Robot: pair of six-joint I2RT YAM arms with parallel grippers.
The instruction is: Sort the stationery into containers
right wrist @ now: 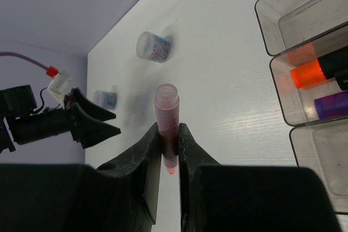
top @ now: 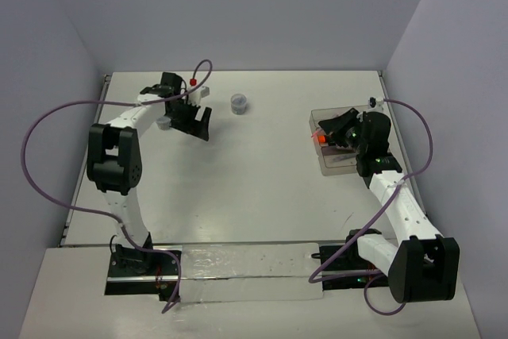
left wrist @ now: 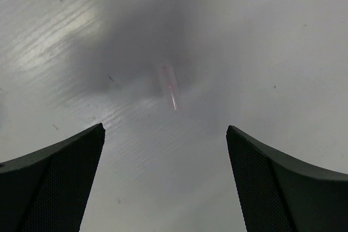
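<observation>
In the right wrist view, a pink translucent stick [right wrist: 167,113] stands between the fingertips of my right gripper, which is shut on it. From above, this gripper [top: 324,126] hangs over the left part of the clear sectioned box [top: 340,171]. An orange-capped marker [right wrist: 305,74] and a purple one [right wrist: 333,105] lie in the box's middle section. My left gripper is open above the table, fingers wide apart. Ahead of its fingertips, a thin faint pinkish clear strip [left wrist: 170,87] shows on the surface; I cannot tell what it is.
Two clear jars with small coloured pieces stand at the back: one [top: 239,104] right of my left gripper, the other [top: 163,123] partly behind the left arm. The two box sections visible beside the markers look empty in the right wrist view. The table's middle is free.
</observation>
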